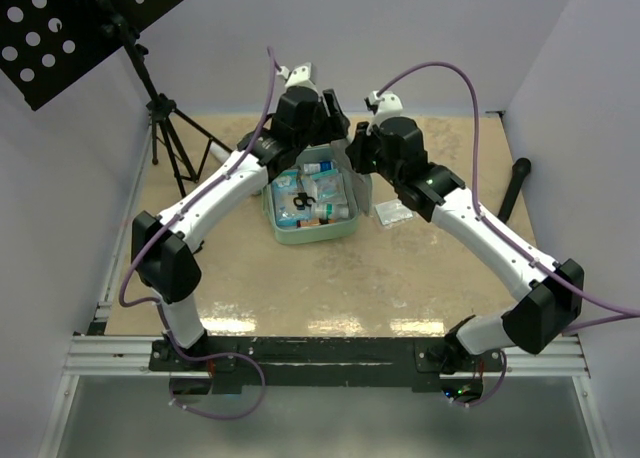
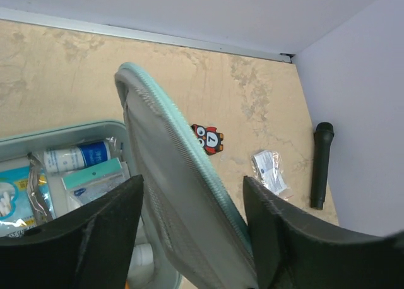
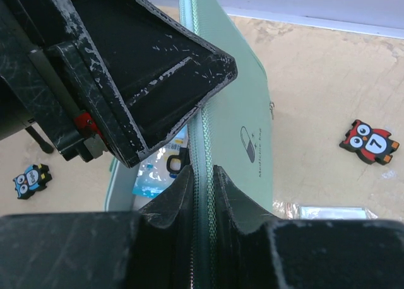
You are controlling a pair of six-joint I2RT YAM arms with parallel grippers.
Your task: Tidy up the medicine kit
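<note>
The medicine kit [image 1: 318,234] is a mint-green zip case, unzipped, with its lid [image 1: 361,193] raised on the right side. Packets, small scissors [image 1: 304,200] and a white-and-blue tube [image 2: 76,157] lie inside. My right gripper is shut on the zipper edge of the lid. Farther along that edge, my left gripper stands part open, with the lid between its fingers and a gap showing on the left side. In the right wrist view, the left gripper's black finger [image 3: 180,68] overlaps the lid edge.
A clear packet [image 2: 270,171] and a red owl piece [image 3: 369,142] lie right of the kit. A blue owl piece [image 3: 31,180] sits on the other side. The black microphone [image 1: 514,189] lies by the right wall; a tripod stand [image 1: 165,113] rises at left. The front table is clear.
</note>
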